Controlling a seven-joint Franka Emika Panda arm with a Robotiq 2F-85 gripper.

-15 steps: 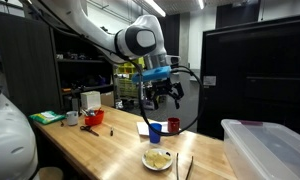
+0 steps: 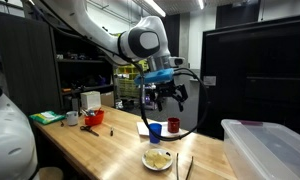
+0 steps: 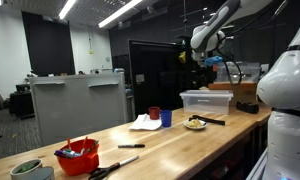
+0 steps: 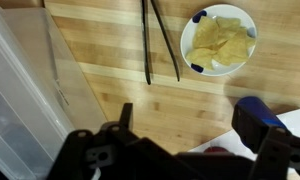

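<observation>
My gripper hangs open above the table, its black fingers (image 4: 127, 116) wide apart with nothing between them. Ahead of it in the wrist view, a white bowl (image 4: 252, 24) holds yellow chips (image 4: 220, 42). A blue cup (image 4: 258, 110) shows partly beside the right finger; in exterior view 1 it (image 2: 155, 130) stands behind the bowl. Next to it is a red cup (image 2: 173, 125), mostly hidden by the gripper in the wrist view. Two thin dark sticks (image 4: 146, 45) lie right of the bowl.
A large translucent bin (image 2: 265, 150) stands on the right side in exterior view 1. White paper (image 2: 142, 129) lies by the cups. Farther off are a red basket (image 3: 78, 157) with items and dark tools (image 3: 115, 167). Bare wood lies directly under the gripper.
My gripper has moved a little to the right in exterior view 1. The bowl, cups and sticks have stayed in place.
</observation>
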